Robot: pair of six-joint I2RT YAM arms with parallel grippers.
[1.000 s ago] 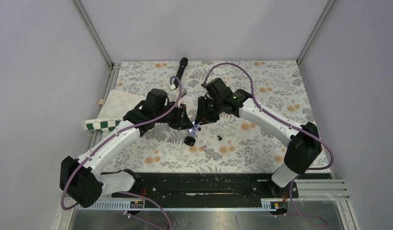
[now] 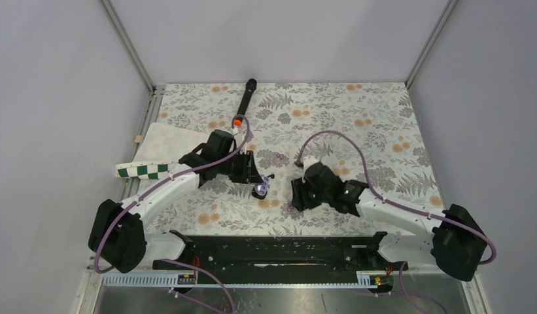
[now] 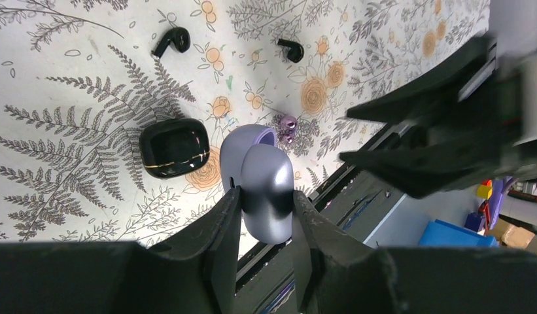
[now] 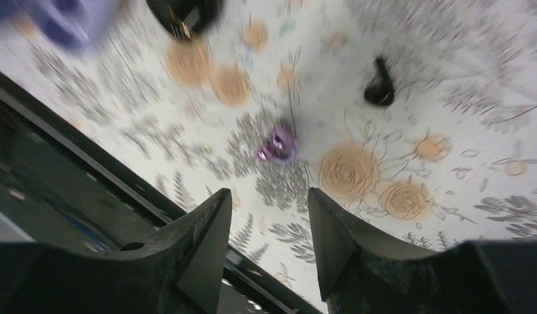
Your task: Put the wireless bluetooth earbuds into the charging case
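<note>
My left gripper is shut on a lilac charging case (image 3: 267, 183) whose lid is open, held above the floral mat. Two small purple earbuds (image 4: 278, 147) lie on the mat, one of them below my right gripper, which is part open, empty between its fingers and moving. A black closed case (image 3: 173, 148) and two black earbuds, one (image 3: 178, 39) left and one (image 3: 293, 51) right, also lie on the mat.
A black microphone (image 2: 246, 95) lies at the back, a white pad (image 2: 161, 140) at the left. The mat's back right is clear. The table's dark front edge (image 2: 272, 248) runs near the purple earbuds.
My right gripper has left the held case and moved down and right toward the purple earbuds. The left gripper with the case has moved slightly.
</note>
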